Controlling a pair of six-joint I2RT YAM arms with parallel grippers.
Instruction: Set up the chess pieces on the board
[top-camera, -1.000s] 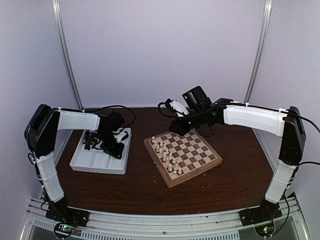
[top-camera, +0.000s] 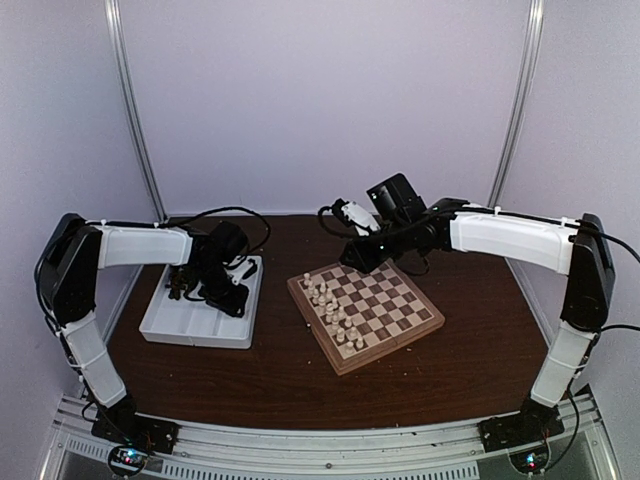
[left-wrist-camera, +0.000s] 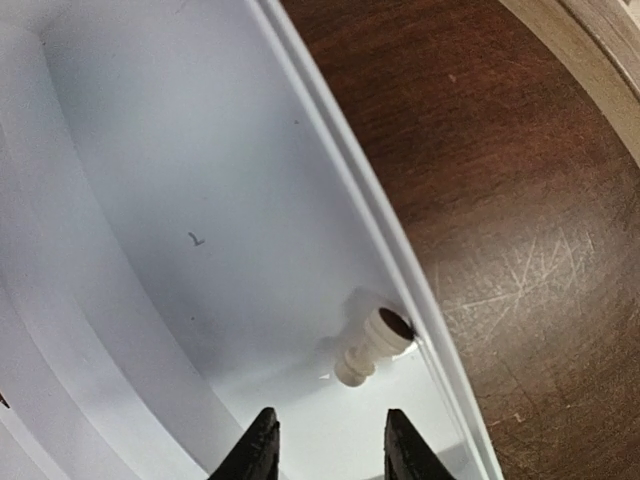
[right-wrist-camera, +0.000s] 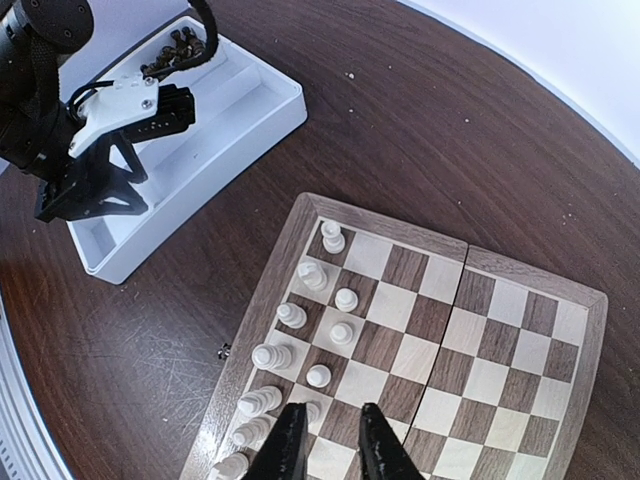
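Note:
The chessboard carries a row of white pieces along its left side, with a few more beside them. Inside the white tray, my left gripper is open just short of a lone white piece lying on its side against the compartment wall. Dark pieces sit at the tray's far end, partly hidden by the left arm. My right gripper hangs over the board, part open, nothing visible between its fingers.
Bare dark wood surrounds the board, with a strip of table between tray and board. Pale walls enclose the back and sides.
The left arm has shifted slightly, its elbow moving left, while its gripper stays over the tray. The right arm and the board look almost unchanged.

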